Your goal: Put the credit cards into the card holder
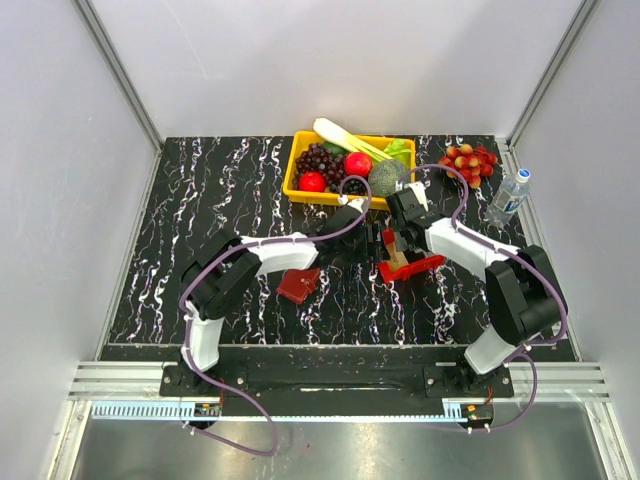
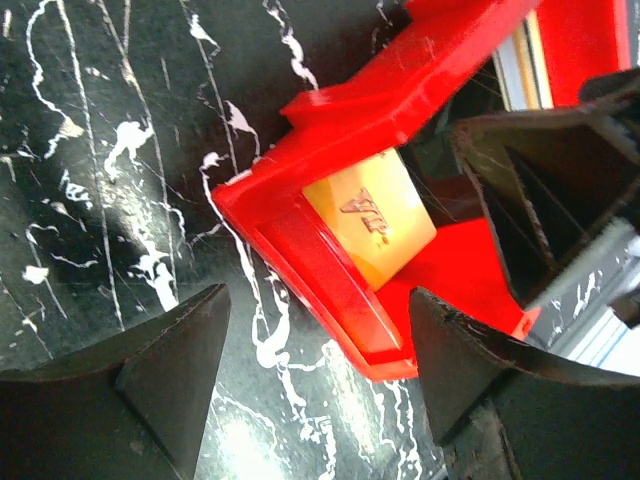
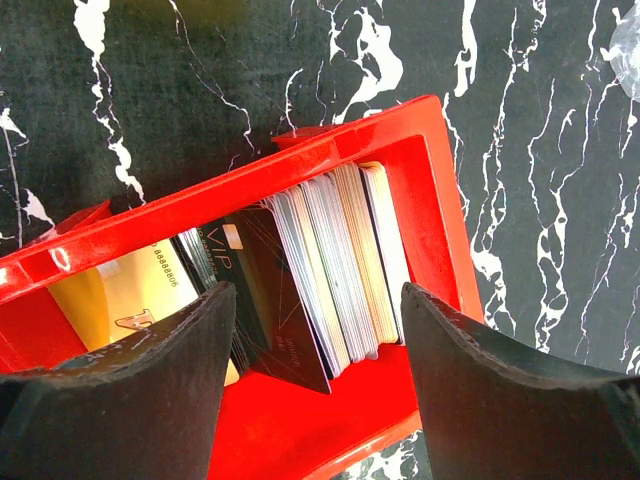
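Observation:
Several cards stand on edge in the red box [image 3: 300, 168]: a light-edged stack [image 3: 335, 265], a black VIP card [image 3: 265, 290] leaning on it, and a gold card [image 3: 150, 295] to the left. My right gripper is open over the box, its fingers on either side of the light-edged stack; contact cannot be told. In the left wrist view my left gripper stands open beside the box's end, with nothing between its fingers, near the gold card [image 2: 375, 215]. A dark red card holder [image 1: 298, 285] lies on the table, left of the box.
A yellow basket [image 1: 290, 190] of fruit and vegetables stands behind the box. Red grapes [image 1: 468, 162] and a clear bottle [image 1: 508, 197] are at the back right. The left of the table is clear.

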